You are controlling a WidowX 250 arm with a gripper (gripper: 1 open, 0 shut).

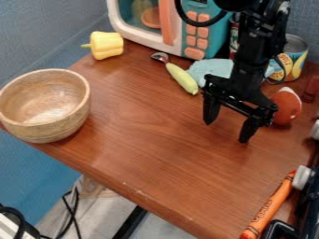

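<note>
The black gripper (227,129) hangs low over the right middle of the wooden table, its fingers spread apart with nothing visible between them. Just right of it lies a brown-red toy ball (285,106), partly behind the arm. A spoon with a pale yellow-green handle (184,78) lies behind and left of the gripper. A wooden bowl (43,93) sits at the left edge of the table.
A toy microwave (149,19), a yellow pepper (104,45), a spoon (162,58), a pale cloth (212,67) and a can (292,61) stand or lie along the back. An orange crayon (268,210) is at front right. The front middle is clear.
</note>
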